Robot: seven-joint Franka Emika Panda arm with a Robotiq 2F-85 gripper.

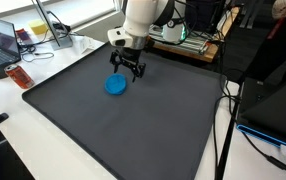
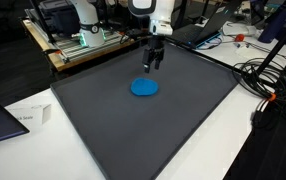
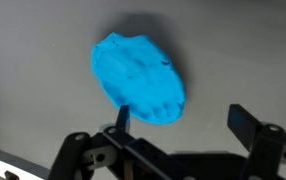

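Note:
A bright blue flattened lump (image 3: 140,78), soft and uneven at its edge, rests on the dark table mat (image 1: 108,125). Exterior view 1 has this blue lump (image 1: 115,84) near the far side of the mat, and exterior view 2 shows it (image 2: 143,87) whole. My gripper is open, its two black fingers wide apart with nothing between them. In exterior view 1 the gripper (image 1: 129,74) is over the mat, just right of the lump. What the lump is made of I cannot tell.
An orange can (image 1: 20,77) and a laptop (image 1: 1,55) stand on the white table left of the mat. Cables (image 2: 273,85) lie beyond the mat's edge in exterior view 2. Most of the mat's near part is clear.

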